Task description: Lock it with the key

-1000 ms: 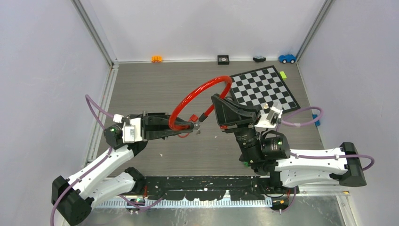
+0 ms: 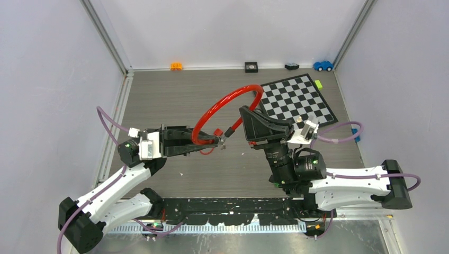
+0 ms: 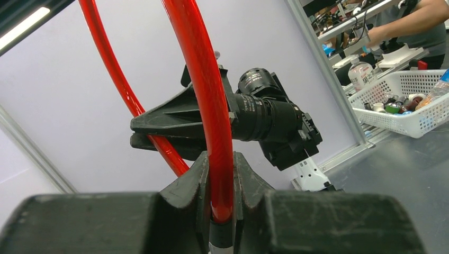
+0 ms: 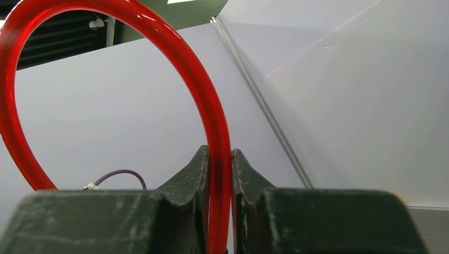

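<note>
A thick red cable lock (image 2: 225, 100) bends in a loop between my two grippers, above the table. My left gripper (image 2: 216, 140) is shut on the cable close to one end; in the left wrist view the red tube (image 3: 212, 106) runs between its fingers, with a black collar (image 3: 221, 233) below. My right gripper (image 2: 249, 111) is shut on another stretch, and the cable (image 4: 218, 132) passes upright between its fingers in the right wrist view. Near the left fingertips, a dark end fitting (image 2: 229, 132) meets silver metal. A small red piece (image 2: 217, 132) shows there; I cannot tell whether it is the key.
On the right of the table lies a checkered board (image 2: 296, 99). Along the back stand an orange block (image 2: 176, 66), a black box (image 2: 251, 67) and a blue toy car (image 2: 323, 65). Bare table (image 2: 164, 95) spreads across the left and middle.
Both grippers and the cable are very slightly further to the right than about a second ago. Both stay shut on the cable.
</note>
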